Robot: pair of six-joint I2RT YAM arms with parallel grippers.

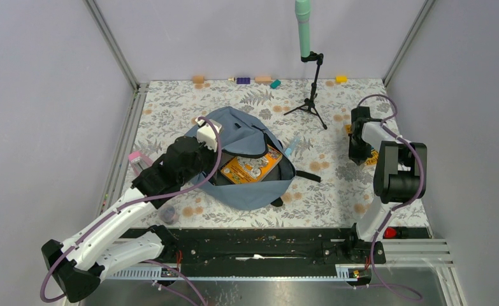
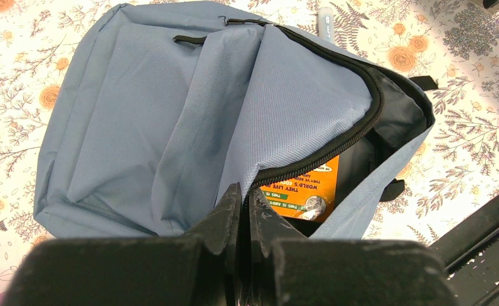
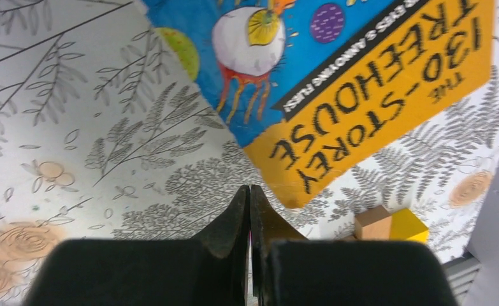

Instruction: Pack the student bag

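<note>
The yellow-blue treehouse book [image 3: 336, 95] lies flat on the patterned tabletop in the right wrist view. My right gripper is shut with nothing between its fingers, and the book's corner sits just beyond the tips. From above, that gripper [image 1: 359, 160] covers much of the book. A blue-grey bag [image 1: 253, 196] lies unzipped left of centre, with an orange book [image 1: 252, 167] inside it. My left gripper is shut on the bag's edge at the zipper end of the opening.
A tripod stand [image 1: 310, 102] rises behind, between bag and right arm. Small blocks, including a yellow block [image 1: 341, 79], line the back edge. A light-blue item [image 1: 291, 146] lies beside the bag. Table between bag and right gripper is mostly clear.
</note>
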